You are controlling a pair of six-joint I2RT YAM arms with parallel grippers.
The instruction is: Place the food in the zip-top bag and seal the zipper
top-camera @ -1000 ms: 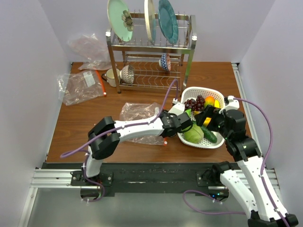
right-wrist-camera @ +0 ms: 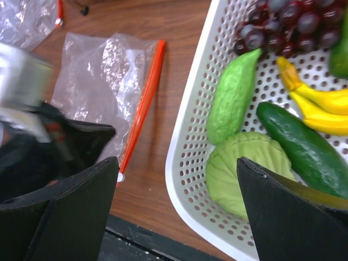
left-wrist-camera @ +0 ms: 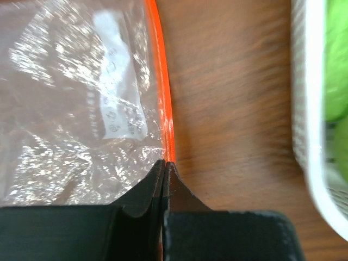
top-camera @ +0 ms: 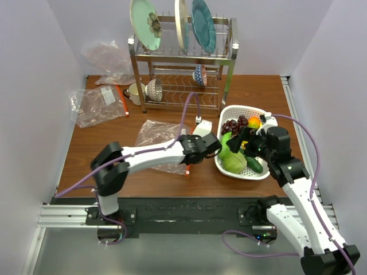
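Note:
A clear zip bag (top-camera: 152, 134) with a red zipper edge lies flat left of the white basket (right-wrist-camera: 185, 163). My left gripper is shut, its tips at the red zipper (left-wrist-camera: 163, 98). My right gripper hangs open over the basket, which holds grapes (right-wrist-camera: 288, 24), a green gourd (right-wrist-camera: 231, 95), a cucumber (right-wrist-camera: 293, 147), bananas (right-wrist-camera: 321, 111), a cabbage (right-wrist-camera: 244, 171) and an orange (top-camera: 254, 122).
More bags (top-camera: 94, 109) lie at the back left. A metal dish rack (top-camera: 226, 54) with plates, bowls and a mug beside it stands at the back. The table's front left (top-camera: 92, 172) is clear.
My left gripper has moved a little left, and the bag near it appears shifted left with it. Its fingers closed at the red zipper edge but did not get hold of the bag. My right arm has shifted slightly left.

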